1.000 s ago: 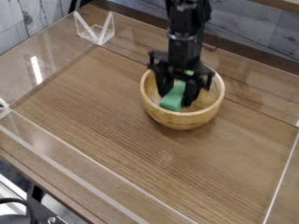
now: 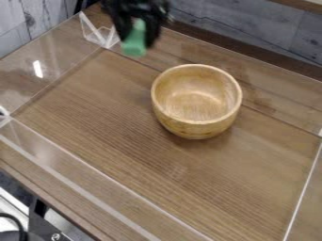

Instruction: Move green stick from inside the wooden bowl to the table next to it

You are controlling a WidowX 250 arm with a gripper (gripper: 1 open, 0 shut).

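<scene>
The green stick (image 2: pixel 134 41) hangs above the table toward the back, left of the wooden bowl. My gripper (image 2: pixel 135 26), dark and blurred at the top of the view, is shut on the stick's upper part. Empty as far as I can see, the wooden bowl (image 2: pixel 198 102) stands upright right of centre. Stick and bowl are clearly apart. How high the stick hangs over the wood is hard to judge.
Bare wooden table (image 2: pixel 138 155) spreads left of the bowl and in front of it. A clear plastic object (image 2: pixel 97 34) stands at the back left, close to the gripper. Dark cables (image 2: pixel 25 221) lie beyond the table's edge at the lower left.
The gripper has risen out of the bowl with the green stick and swung left toward the back. The bowl has stayed about where it was.
</scene>
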